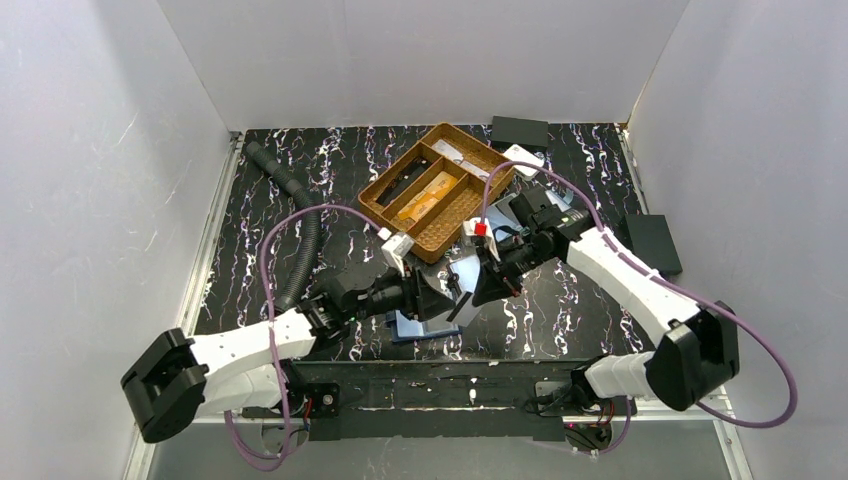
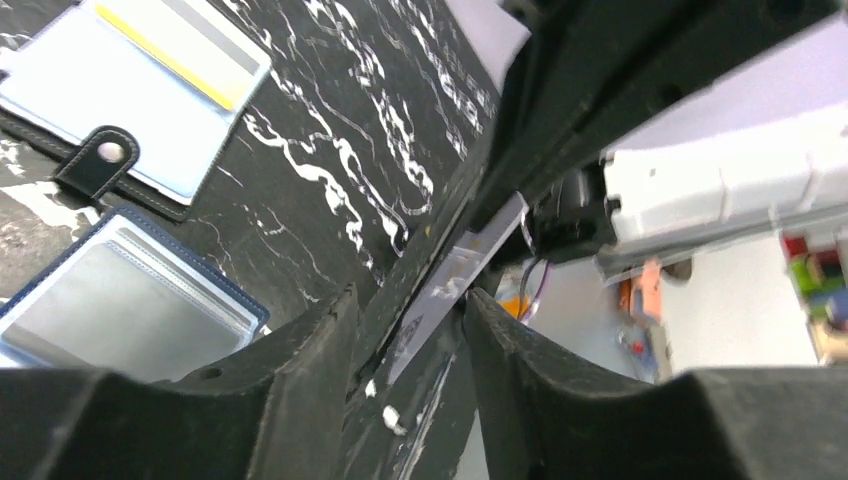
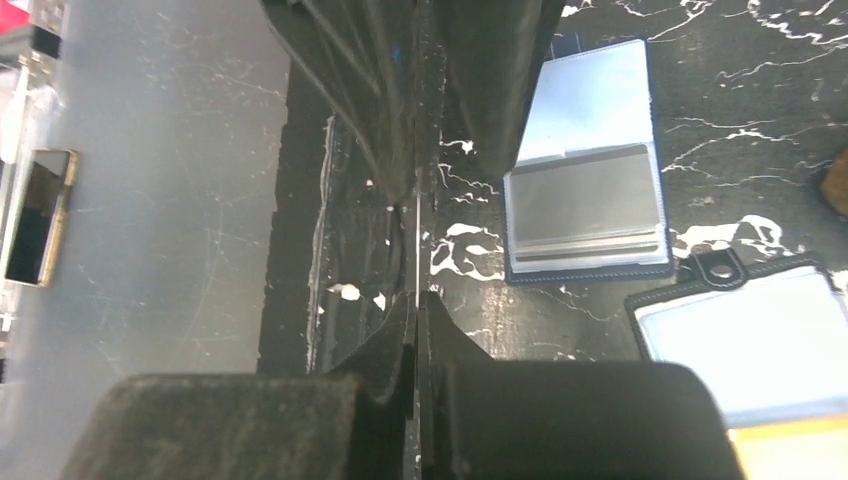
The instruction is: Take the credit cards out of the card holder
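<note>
A thin pale card with a dark stripe is held upright between the grippers at the table's front centre. My right gripper is shut on it; only a thin edge shows. My left gripper is at the card's edge, fingers part open around it; whether they touch cannot be told. Below lie an open card holder with a clear pocket (image 2: 130, 300) and a second case (image 3: 740, 340) with a snap strap and a yellow card.
A wicker tray (image 1: 435, 235) with compartments stands behind the grippers. A dark hose (image 1: 300, 230) lies at left, dark flat blocks (image 1: 650, 245) at right and back. The table's front edge is close below.
</note>
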